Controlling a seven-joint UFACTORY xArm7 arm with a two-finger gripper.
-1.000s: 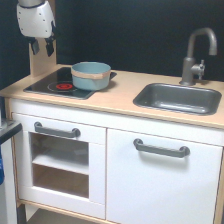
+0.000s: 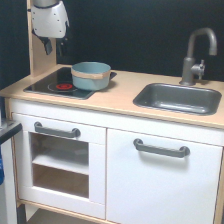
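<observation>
A teal pot [image 2: 91,78] with a tan band sits on the right part of the black cooktop [image 2: 52,87] of a toy kitchen. My gripper [image 2: 49,46] hangs at the top left of the view, above the cooktop and left of the pot, apart from both. Its dark fingers are small in view, and I cannot tell whether they are open or shut.
A metal sink [image 2: 177,98] with a tap [image 2: 189,62] is set in the right of the wooden counter [image 2: 122,92]. Below are a white oven [image 2: 61,170] and a cupboard door [image 2: 159,180]. A grey object stands at the left edge.
My gripper has shifted slightly to the right, toward the pot's side. The pot and the rest look unchanged.
</observation>
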